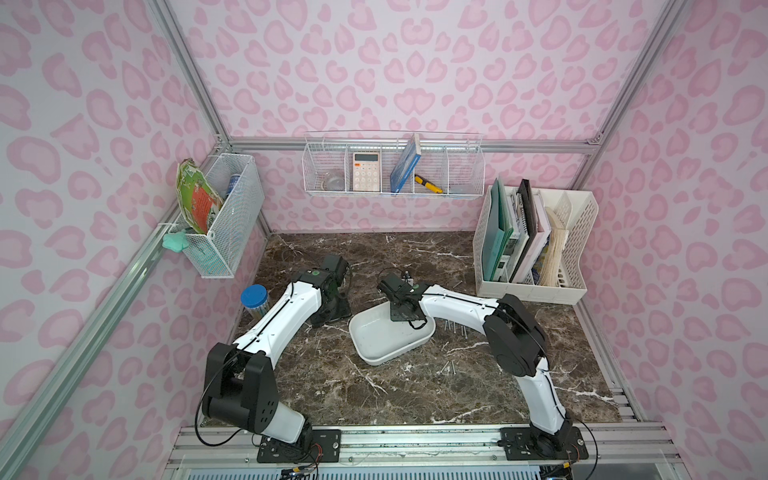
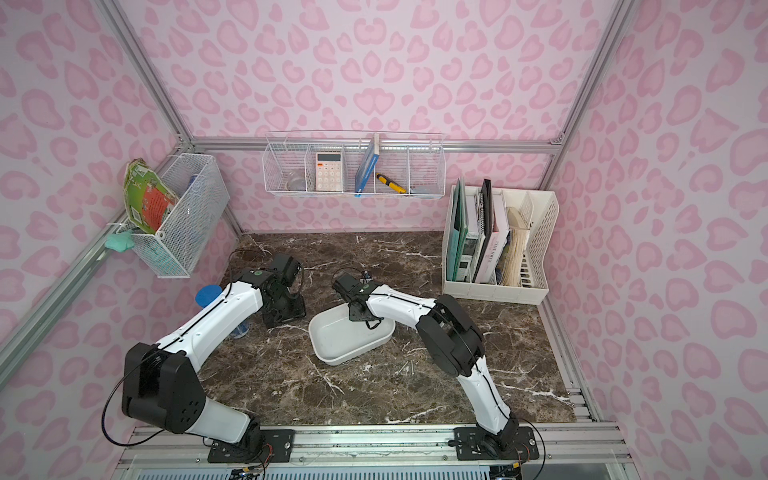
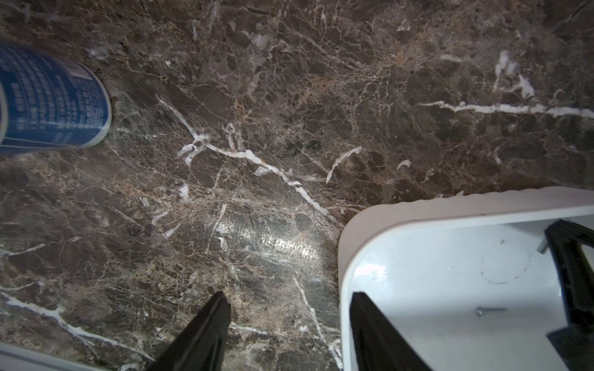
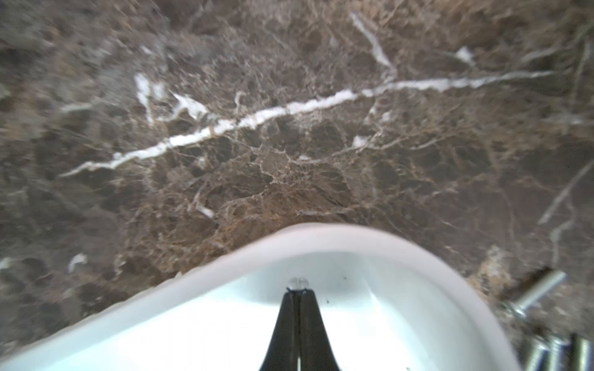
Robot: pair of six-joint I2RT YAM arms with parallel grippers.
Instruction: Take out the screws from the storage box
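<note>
The white storage box point(image 1: 389, 334) sits mid-table. One screw point(image 3: 492, 311) lies on its floor, and a short grey metal piece point(image 3: 544, 245) shows by the dark end of my right arm in the left wrist view. My right gripper is shut inside the box near a rounded corner. A small shiny round bit point(image 4: 298, 283) shows right at its tips; whether it is gripped is unclear. My left gripper stands open with nothing between its fingers, just outside the box's left wall.
Several loose screws point(image 4: 537, 293) lie on the marble table right of the box. A blue-lidded jar point(image 1: 254, 297) stands at left, and a white bin of books point(image 1: 528, 293) at back right. Open table lies in front of the box.
</note>
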